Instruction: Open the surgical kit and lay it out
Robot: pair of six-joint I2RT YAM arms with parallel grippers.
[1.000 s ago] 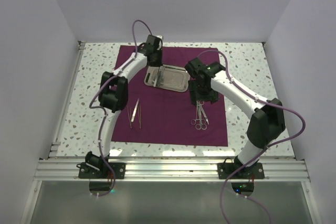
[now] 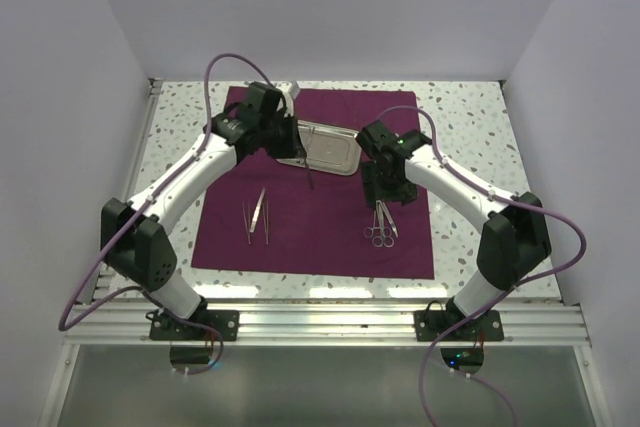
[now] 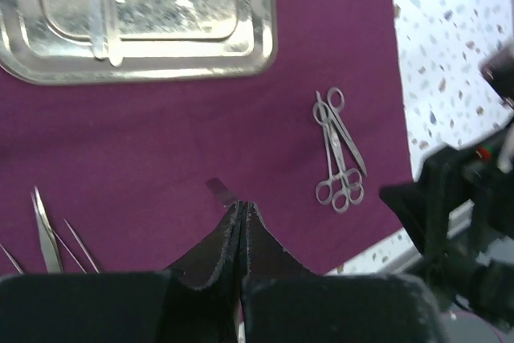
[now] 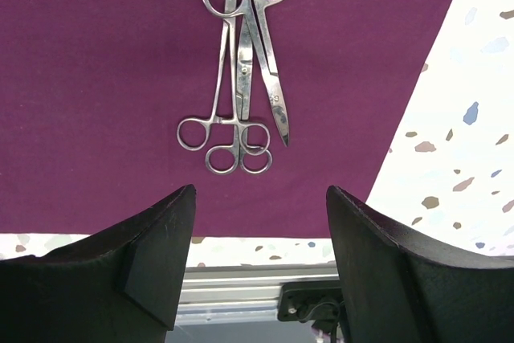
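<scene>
My left gripper (image 2: 298, 151) is shut at the front edge of the metal tray (image 2: 335, 170) (image 3: 161, 74). A thin, flat instrument (image 2: 309, 177) (image 3: 221, 191) pokes out from its fingertips, reflecting the cloth's colour; its grip end is hidden. One slim instrument (image 3: 104, 6) rests in the tray. On the right, scissors and clamps (image 2: 379, 232) (image 4: 242, 78) lie bunched and partly overlapping on the purple cloth (image 2: 310, 257). Over them hovers my right gripper (image 2: 390, 195), its fingers apart and empty.
On the cloth's left side lie several slender tools, including tweezers (image 2: 258, 211) (image 3: 46, 234). Bare cloth separates them from the scissors group. The speckled table (image 2: 480, 117) surrounds the cloth. My right arm stands near the left wrist view's right edge.
The left arm lifted the thin instrument out of the tray, and has since come forward with it toward the cloth's middle. My right gripper shifted only slightly toward the front.
</scene>
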